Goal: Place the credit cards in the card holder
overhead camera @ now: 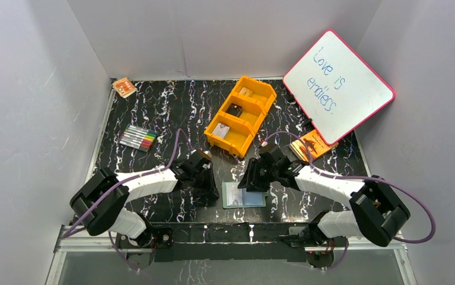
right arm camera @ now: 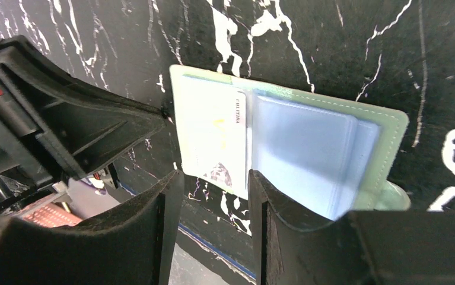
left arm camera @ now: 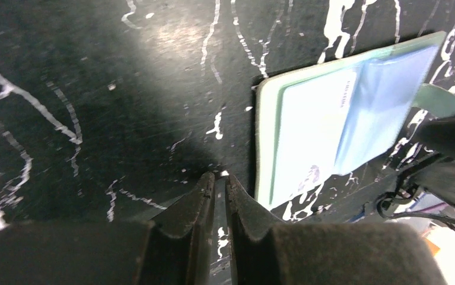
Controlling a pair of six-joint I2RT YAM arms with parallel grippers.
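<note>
The pale green card holder (overhead camera: 244, 204) lies unfolded on the dark marble table near its front edge. Inside its left-hand clear pocket sits a white card (right arm camera: 213, 133), flat and aligned with the pocket; the bluish right pocket (right arm camera: 302, 151) shows no card. My right gripper stands open above the holder, nothing between its fingers. Just off the holder's left edge is my left gripper, its fingers closed to a thin gap with only table visible beyond. More cards rest in the orange tray (overhead camera: 252, 123): a white one (overhead camera: 220, 130) and a dark one (overhead camera: 234, 110).
A whiteboard (overhead camera: 337, 89) leans at the back right, over an orange book (overhead camera: 311, 144). At the left lies a marker set (overhead camera: 137, 138), with an orange packet (overhead camera: 124, 87) in the far corner. Table between markers and tray is clear.
</note>
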